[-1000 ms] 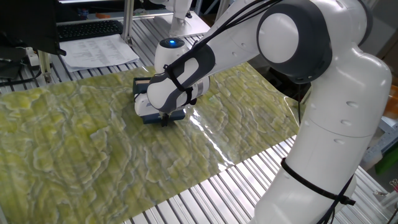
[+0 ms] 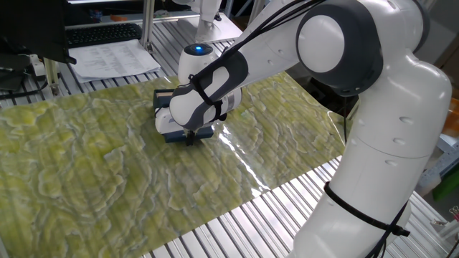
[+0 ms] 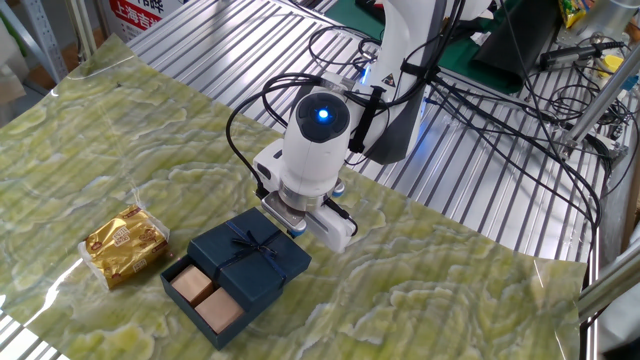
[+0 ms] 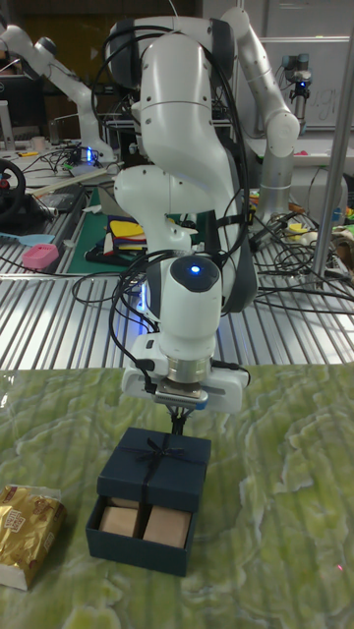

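A dark blue gift box [image 4: 136, 551] stands on the green marbled sheet. Its lid [image 3: 222, 250], tied with a dark ribbon bow [image 3: 255, 247], sits shifted towards the arm and leaves the front part of the box uncovered. Two tan blocks [image 3: 191, 284] [image 3: 223, 311] show inside that part. At the lid's arm-side edge, my gripper [image 4: 178, 423] points down, its dark fingers close together. In exterior view 1 the gripper [image 2: 190, 137] appears against the lid's edge. The lid partly hides the fingertips, so whether they pinch its edge or only touch it is unclear.
A gold foil packet [image 3: 125, 247] lies beside the box, apart from it. White papers [image 2: 113, 60] and a black keyboard [image 2: 104, 34] rest on the slatted table beyond the sheet. Wide stretches of the sheet [image 2: 64, 172] are bare.
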